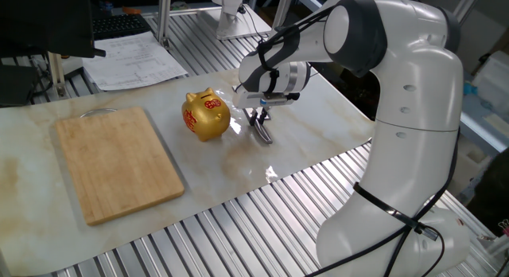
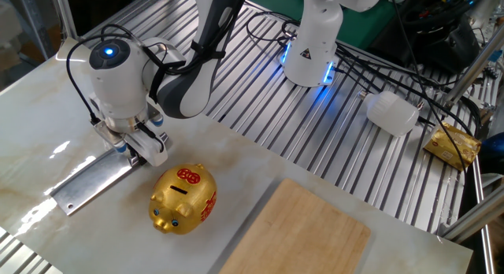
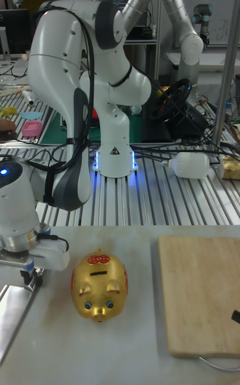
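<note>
A flat silver metal blade (image 2: 98, 179) with a small hole near one corner lies by the table's edge side, left of the piggy bank in exterior view 2. My gripper (image 1: 259, 118) points down over one end of this blade, its dark fingers drawn in close around that end. The gripper's body partly hides the contact in exterior view 2. Beside it, apart from the fingers, a gold piggy bank (image 1: 206, 115) with red markings stands upright. A wooden cutting board (image 1: 119, 165) lies flat, with the piggy bank between it and the gripper.
Papers (image 1: 131, 60) lie behind the marbled tabletop (image 1: 215, 181). Slatted metal rails border it on the robot's side. A white rounded object (image 2: 391, 113) and a gold packet (image 2: 452, 146) rest on those rails. Bare tabletop shows in front of the piggy bank.
</note>
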